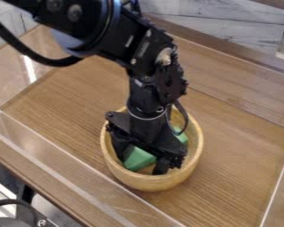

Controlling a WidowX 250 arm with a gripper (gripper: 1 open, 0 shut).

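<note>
A tan wooden bowl (154,181) sits on the wooden table in the middle of the view. My black gripper (151,151) reaches down into it with its fingers open, over and around a green object (138,161) lying in the bowl. The fingers hide much of that object, so I cannot tell whether they touch it.
Bare table (233,151) surrounds the bowl to the right and behind. A pale wall runs along the back. At the lower left are a table edge and a black cable.
</note>
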